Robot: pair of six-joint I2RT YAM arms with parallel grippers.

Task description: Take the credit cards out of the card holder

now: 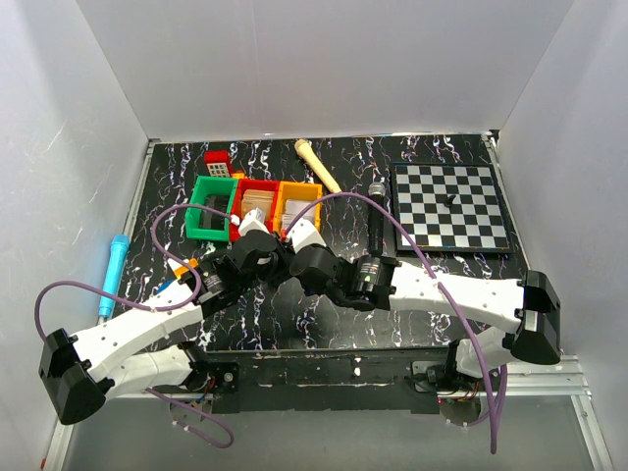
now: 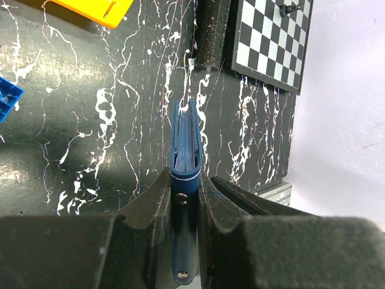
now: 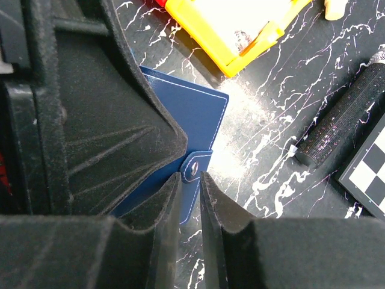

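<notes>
The dark blue card holder [image 2: 185, 144] is held upright in my left gripper, which is shut on it; in the left wrist view it shows edge-on, with a snap button. In the right wrist view its blue face [image 3: 189, 114] and snap flap show, partly behind the black body of the left gripper. My right gripper has its fingertips at the snap flap; whether they grip it is unclear. In the top view both grippers meet over the middle of the table and largely hide the holder.
Green, red [image 1: 257, 184] and yellow [image 3: 210, 36] bins stand behind. A black cylinder [image 3: 343, 111] and a checkerboard [image 1: 446, 206] lie to the right. A blue cylinder [image 1: 113, 275] is at far left, a beige one [image 1: 316, 165] at the back.
</notes>
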